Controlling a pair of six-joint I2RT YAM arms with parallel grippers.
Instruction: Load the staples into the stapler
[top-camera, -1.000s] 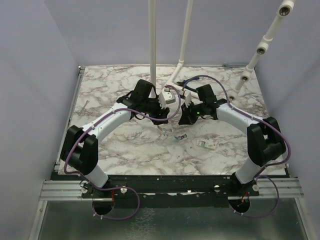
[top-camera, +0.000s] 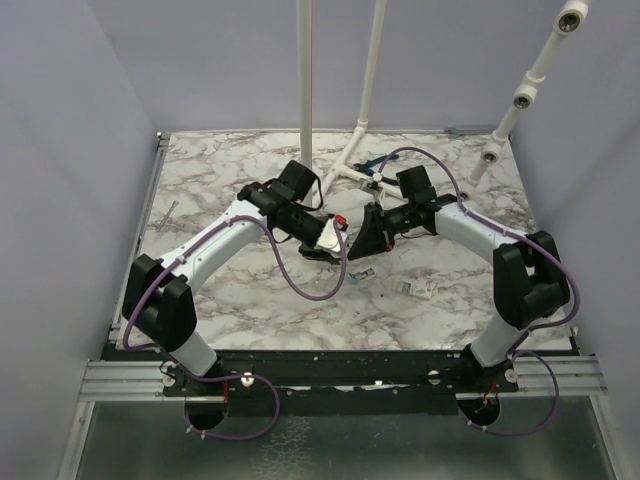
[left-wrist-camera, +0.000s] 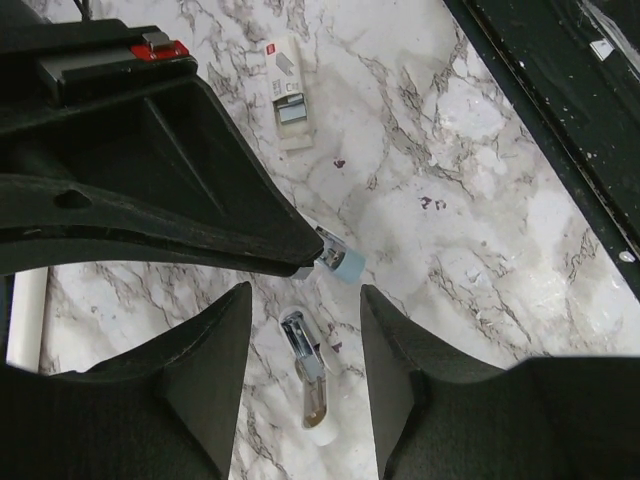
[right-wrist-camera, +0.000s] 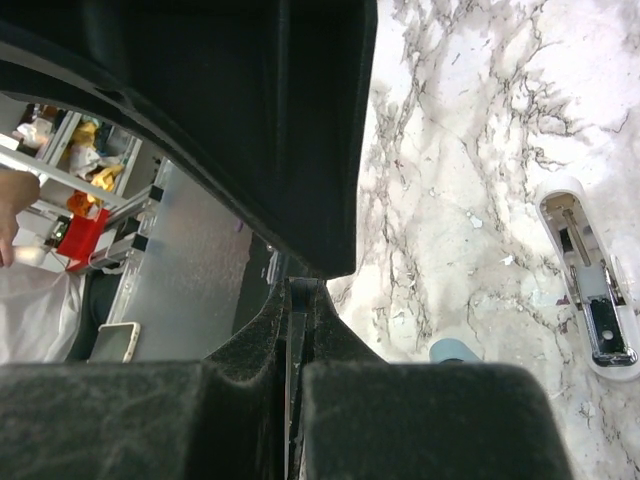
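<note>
In the left wrist view, a white stapler (left-wrist-camera: 312, 365) lies on the table with its metal channel exposed. My left gripper is open above it, one finger on either side of the view and nothing held. The right wrist view shows the same stapler (right-wrist-camera: 590, 275) off to the right. My right gripper is shut, with a thin grey sliver, seemingly staples (left-wrist-camera: 304, 271), at its fingertips; most of it is hidden. The right fingertips hover close to a pale-blue-ended stapler piece (left-wrist-camera: 347, 262). In the top view, my left gripper (top-camera: 328, 257) covers the stapler.
A small white staple box (left-wrist-camera: 285, 85) lies in front of the right gripper. Blue-handled pliers (top-camera: 372, 163) rest at the back near white pipes (top-camera: 345, 155). The front of the marble table (top-camera: 270, 320) is clear. The two grippers stand close together.
My left gripper has come forward and its wrist has tilted, now covering the stapler that showed a second ago. The right arm has shifted only slightly.
</note>
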